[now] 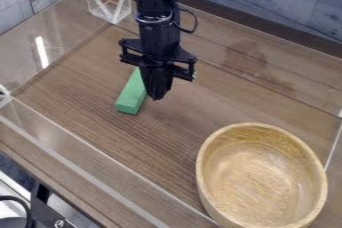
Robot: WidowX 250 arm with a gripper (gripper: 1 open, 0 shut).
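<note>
My black gripper (pixel 156 80) hangs over the wooden surface near the middle of the camera view, pointing down. A green rectangular block (pixel 132 93) lies just left of its fingertips, its far end partly behind the gripper. Whether the fingers are open or shut is hard to make out.
A large tan round bowl (pixel 261 177) sits at the front right. Clear plastic pieces stand at the left edge and back left. Grey panels border the back, and a black cable lies at the bottom left corner. The middle of the surface is mostly free.
</note>
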